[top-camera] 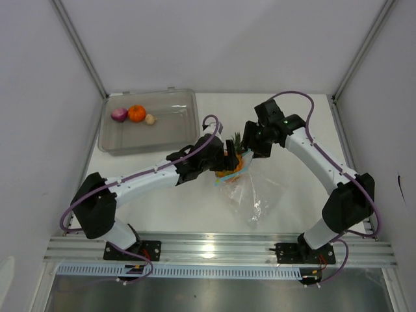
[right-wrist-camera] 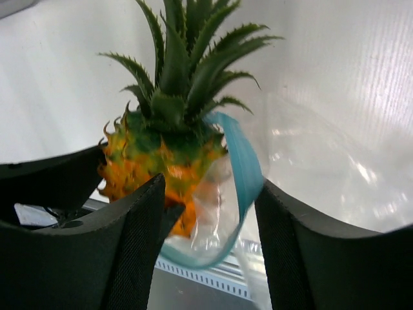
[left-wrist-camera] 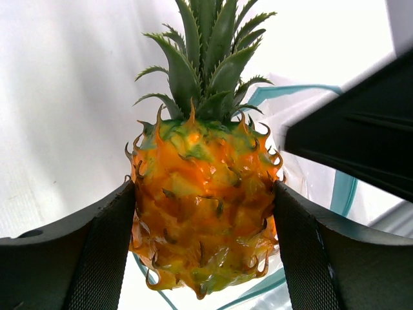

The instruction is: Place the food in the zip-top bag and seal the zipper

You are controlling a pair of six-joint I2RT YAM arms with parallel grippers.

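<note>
An orange pineapple [left-wrist-camera: 204, 206] with a green crown fills the left wrist view, between the fingers of my left gripper, which touch both its sides. In the right wrist view the clear bag [right-wrist-camera: 335, 174] has its blue zip rim [right-wrist-camera: 242, 165] against the pineapple's side, which sits in the bag's mouth. My right gripper stands open at that rim, a finger on either side. From above, both grippers meet over the bag at the table's middle.
A grey bin [top-camera: 149, 136] with an onion [top-camera: 119, 114], an orange round fruit [top-camera: 136, 113] and a small tan item [top-camera: 150, 119] stands at the back left. The table [top-camera: 162, 208] is otherwise clear around the arms.
</note>
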